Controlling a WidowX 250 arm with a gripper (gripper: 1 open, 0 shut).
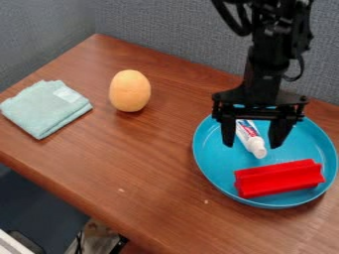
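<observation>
My black gripper [252,135] is open, lowered over the upper part of a blue plate [212,164]. Its two fingers hang either side of a white toothpaste tube [255,145], whose upper end is partly hidden by the gripper. A red bar-shaped object [279,178] lies on the front part of the same plate.
An orange ball-shaped fruit [130,90] stands on the wooden table [119,169] to the left of the plate. A folded light-green cloth [46,107] lies at the left edge. Grey walls border the back and left. The table's middle front is clear.
</observation>
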